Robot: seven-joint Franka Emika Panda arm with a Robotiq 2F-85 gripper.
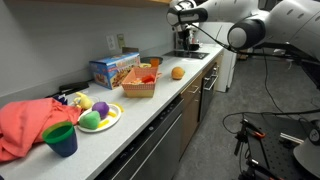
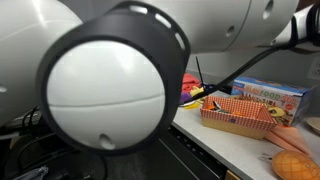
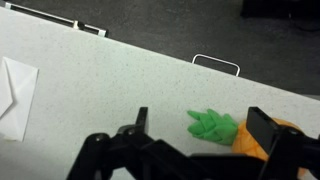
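Note:
My gripper is open, its two black fingers wide apart with nothing between them. In the wrist view, an orange toy point(image 3: 262, 141) with a green leafy top point(image 3: 213, 127) lies on the counter below, partly hidden behind the right finger. From the first exterior view, the gripper point(image 1: 184, 44) hangs at the far end of the counter, above its surface and beyond the orange toy point(image 1: 178, 72). A large white arm segment blocks much of the second exterior view, where the orange toy point(image 2: 294, 165) shows at the lower right.
An orange basket point(image 1: 140, 85) with items inside stands before a blue box point(image 1: 114, 69). Nearer are a plate point(image 1: 98, 128) of toy food, a green cup point(image 1: 62, 139) and a red cloth point(image 1: 28, 129). White paper point(image 3: 16, 98) lies on the counter at left. Drawer handles point(image 3: 217, 64) jut from its front.

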